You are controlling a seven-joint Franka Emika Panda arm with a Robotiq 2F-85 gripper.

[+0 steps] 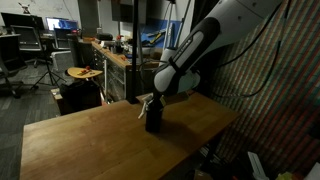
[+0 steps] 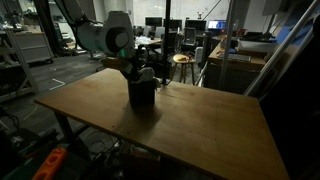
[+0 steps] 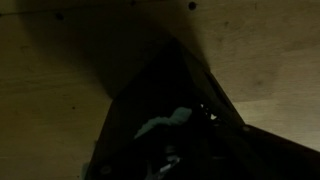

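A black open-topped container [image 2: 142, 93] stands upright on the wooden table, with something pale and crumpled, perhaps cloth, at its mouth. In the wrist view the container's inside is very dark, and a pale greenish-white piece [image 3: 165, 122] shows within it. My gripper [image 1: 158, 95] is at the container's top, pointing down, and appears shut. Its fingertips are lost in the dark, and nothing can be made out between them. Whether it touches the pale material cannot be told.
Broad stretches of the wooden table [image 2: 215, 120] around the container are bare. A round wooden stool [image 1: 84, 73] and a dark bag [image 1: 78, 96] are beyond the table's far edge. A metal post rises behind the table.
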